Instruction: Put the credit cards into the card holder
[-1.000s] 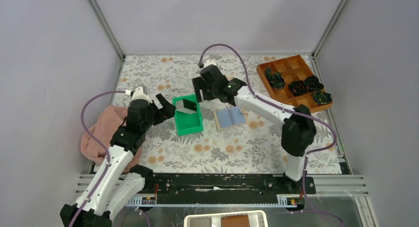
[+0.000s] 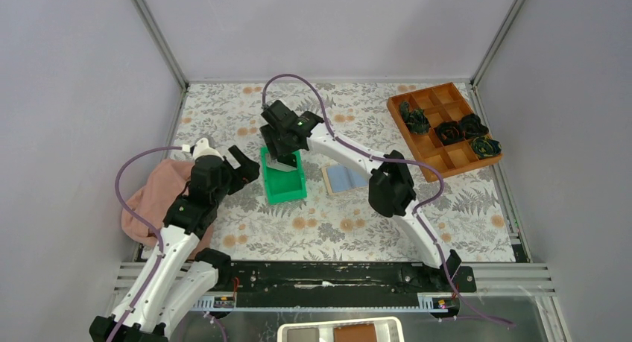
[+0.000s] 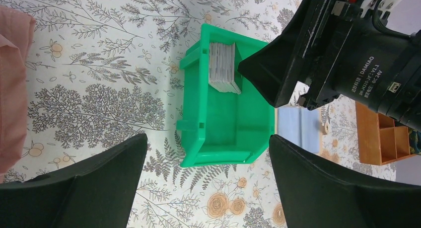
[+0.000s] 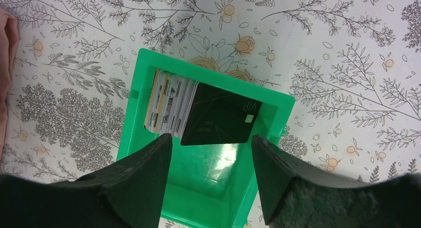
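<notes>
A green tray (image 4: 282, 111) holds a tight row of cards (image 4: 169, 101), with a black card (image 4: 221, 114) marked VIP at its right end. My right gripper hangs over the tray, part open, its fingers just short of the cards with nothing between them. My left gripper stands open to the left of the tray, empty. A blue card holder (image 3: 298, 128) on a light wooden base lies right of the tray.
A wooden compartment box (image 2: 436, 159) with dark bundles stands at the back right. A pink cloth (image 2: 156, 193) lies at the left. The front middle of the table is clear.
My right arm has swung left to above the card end of the green tray. The left gripper has shifted slightly left; the cards look unmoved.
</notes>
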